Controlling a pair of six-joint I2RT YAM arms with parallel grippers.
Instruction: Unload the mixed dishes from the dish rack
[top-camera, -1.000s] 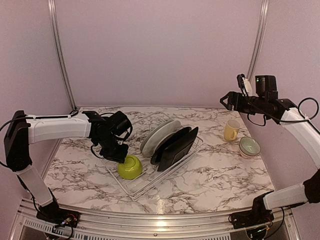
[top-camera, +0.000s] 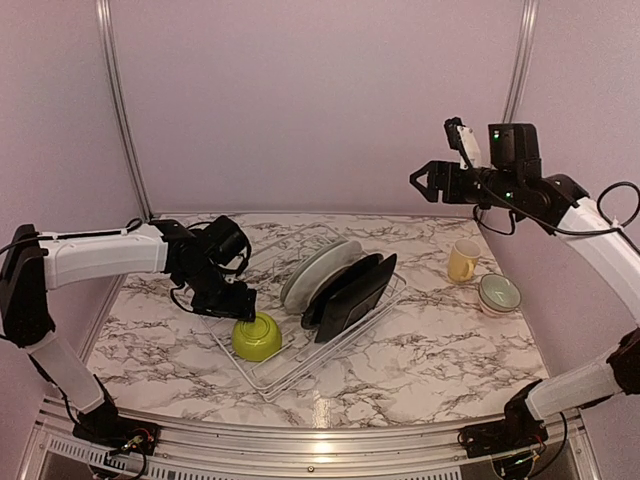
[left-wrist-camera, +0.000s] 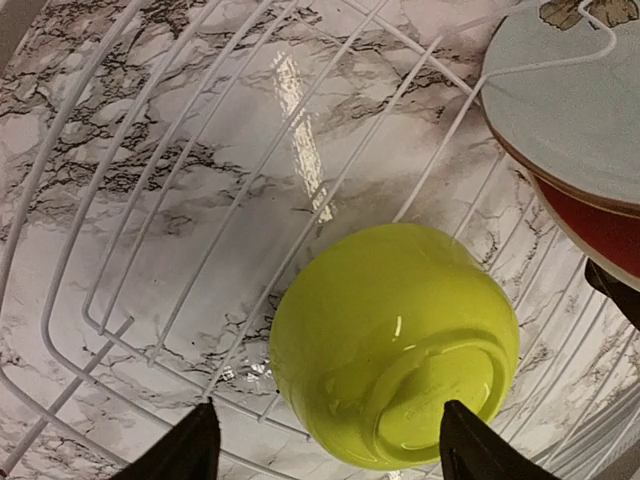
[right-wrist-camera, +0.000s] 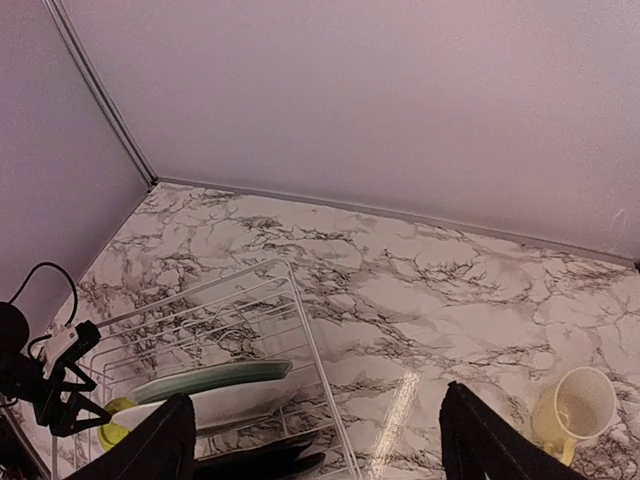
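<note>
A green bowl (top-camera: 257, 338) lies tipped over in the front left of the white wire dish rack (top-camera: 287, 381), its base facing my left gripper. That gripper is partly open, and the bowl (left-wrist-camera: 365, 310) shows just beyond its fingertips. Whether they touch cannot be made out. Several plates stand on edge in the rack: pale ones (top-camera: 318, 274) and dark ones, the outermost a black square plate (top-camera: 357, 299). High over the back right, my right gripper (top-camera: 424, 182) is open and empty.
On the counter at the right stand a yellow mug (top-camera: 463, 260) and a stack of small bowls (top-camera: 498, 294). Bare marble (top-camera: 440, 350) lies between them and the rack. Walls close off the back and sides.
The left gripper has drawn back a little to the left from the bowl, which has shifted slightly left. My right arm has moved left and up, away from above the mug.
</note>
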